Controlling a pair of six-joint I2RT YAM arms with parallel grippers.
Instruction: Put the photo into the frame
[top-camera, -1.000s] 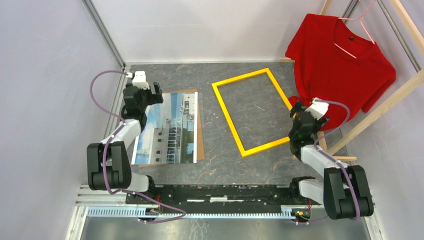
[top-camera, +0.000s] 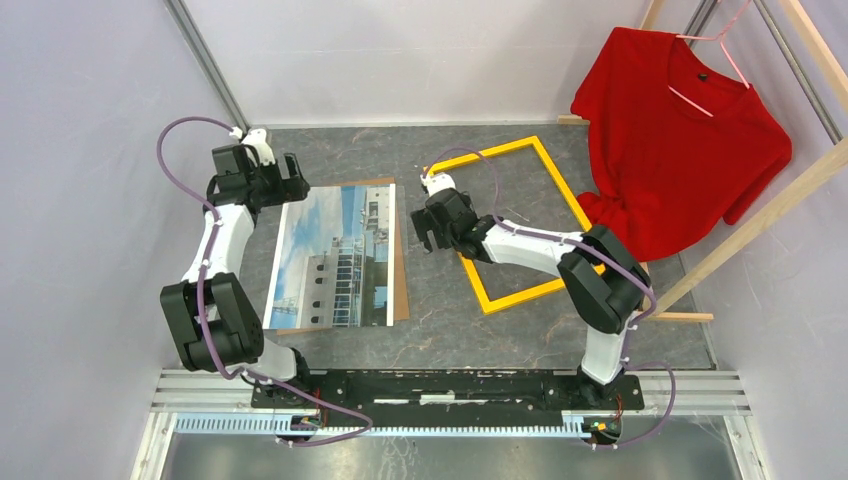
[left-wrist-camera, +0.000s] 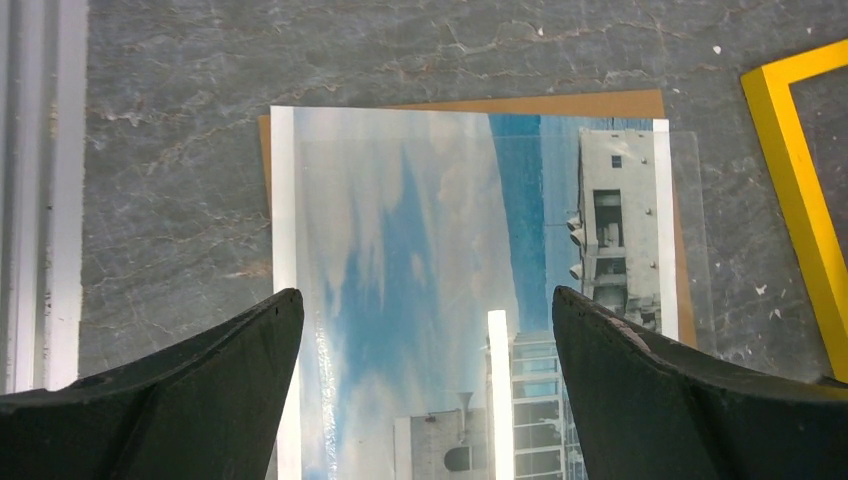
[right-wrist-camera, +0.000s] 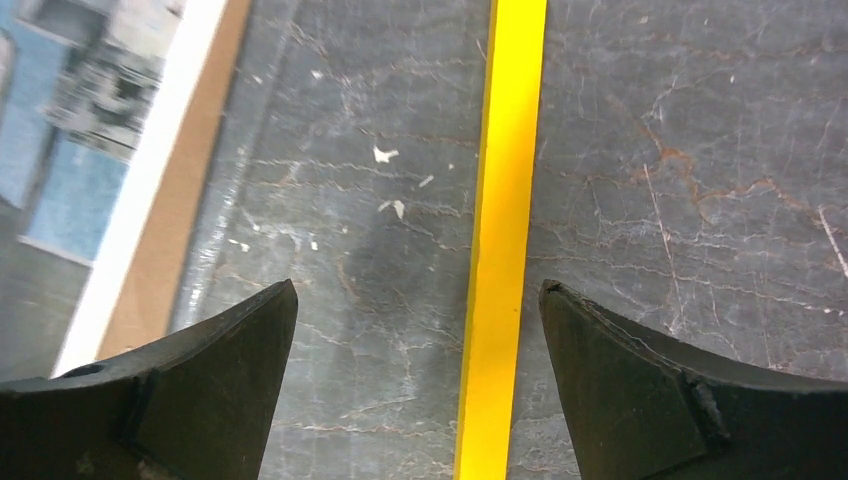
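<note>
The photo (top-camera: 330, 270), a white-edged print of a pale building under blue sky, lies flat at the left of the floor. Beneath it a brown backing board (top-camera: 401, 285) shows along the edges, and a clear sheet (left-wrist-camera: 690, 230) overlaps the print in the left wrist view. To its right lies the empty yellow frame (top-camera: 480, 282). My left gripper (top-camera: 297, 178) hangs open above the photo's far left corner, holding nothing. Open and empty too, my right gripper (top-camera: 424, 231) is above the gap between photo and frame; the frame's left bar (right-wrist-camera: 495, 250) shows between its fingers in the right wrist view.
A red shirt (top-camera: 680, 140) hangs on a wooden rack (top-camera: 765, 220) at the right, its lower part close to the frame's right side. Grey floor (top-camera: 430, 335) is bare in front of the frame and between it and the photo.
My right arm has swung left from beside the shirt, across the frame, to its left bar. The left gripper has shifted slightly left and away. Photo and frame have stayed put.
</note>
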